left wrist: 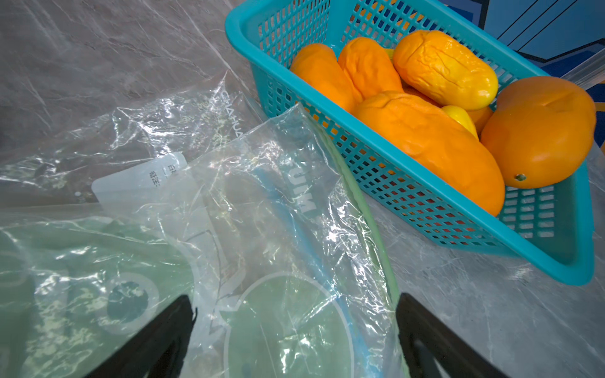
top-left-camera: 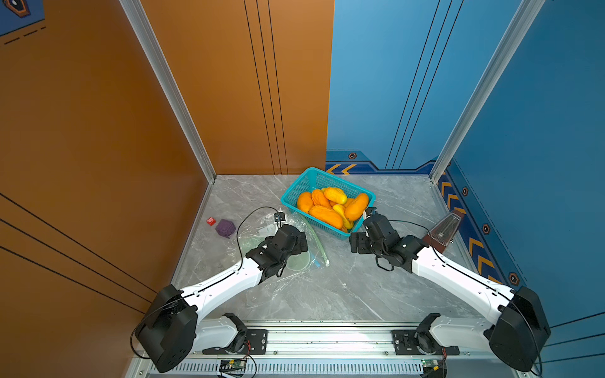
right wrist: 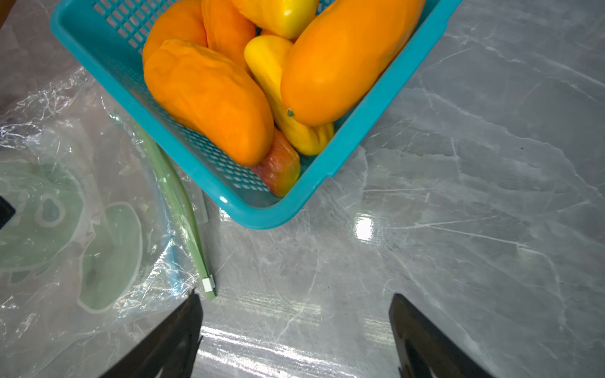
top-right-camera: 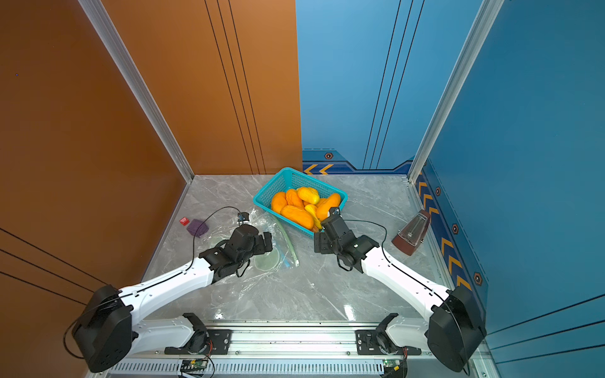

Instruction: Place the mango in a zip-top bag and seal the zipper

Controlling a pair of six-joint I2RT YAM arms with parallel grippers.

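Observation:
Clear zip top bags [left wrist: 271, 214] lie flat on the table; a green zipper strip [right wrist: 179, 211] runs along the near bag's right edge, with a white slider [right wrist: 208, 284] at its lower end. Above this bag hovers my left gripper, open and empty, one finger on each side of its printed circle. Right of the bag my right gripper stands open over bare table, in front of the basket's near corner. In the teal basket [right wrist: 267, 217], a red-and-yellow mango [right wrist: 280, 165] is partly hidden under larger orange fruits [right wrist: 211, 100].
A yellow curved fruit [right wrist: 286, 94] also lies in the basket. A purple block [top-left-camera: 225, 228] and a small red cube [top-left-camera: 211, 221] sit at the left. A brown-based clear object [top-right-camera: 412, 233] stands at the right. The front table is clear.

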